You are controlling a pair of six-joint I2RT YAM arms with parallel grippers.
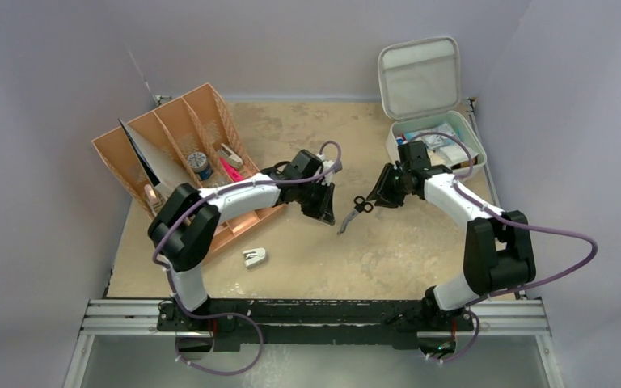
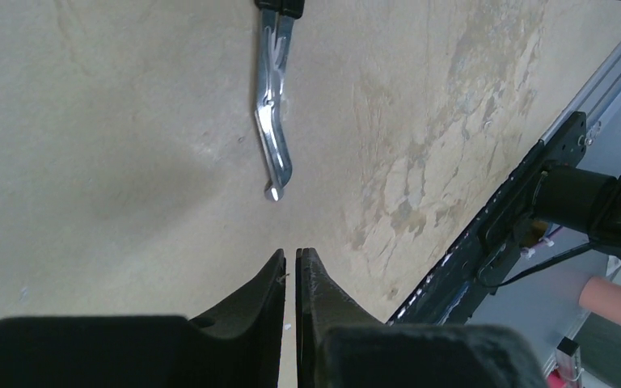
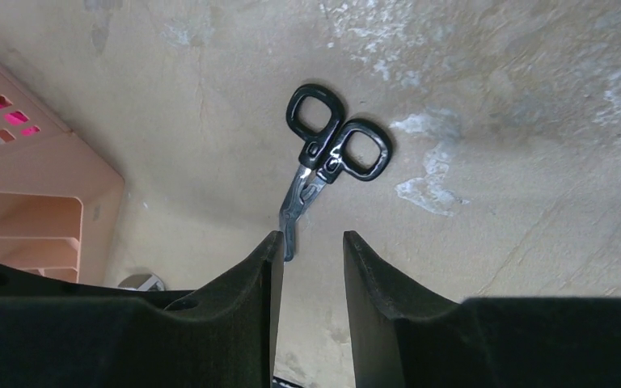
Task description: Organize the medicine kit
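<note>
Black-handled scissors lie flat on the table between my two grippers, blades toward the front. The right wrist view shows the whole pair of scissors, and the left wrist view only the blades. My left gripper is shut with nothing between its fingers, to the left of the blades. Just right of the handles, my right gripper stands part open, its gap empty. The open medicine kit at the back right holds several packets; the right arm covers its front edge.
A pink divided organizer with bottles and stationery fills the left side, partly behind my left arm. A white stapler lies before it. The table's front middle is clear.
</note>
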